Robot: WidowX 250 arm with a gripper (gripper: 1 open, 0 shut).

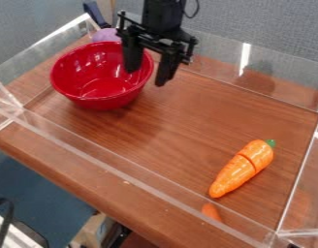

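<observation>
My black gripper [148, 68] hangs at the top middle, above the right rim of a red bowl [94, 89], its two fingers spread apart with nothing visible between them. The bowl sits at the left back of the wooden tray floor [162, 136]. An orange toy carrot [242, 170] with a green tip lies at the front right, well away from my gripper.
Clear plastic walls [289, 87] surround the work area. A purple object [105, 35] sits behind the bowl, partly hidden. The middle of the wooden surface is bare.
</observation>
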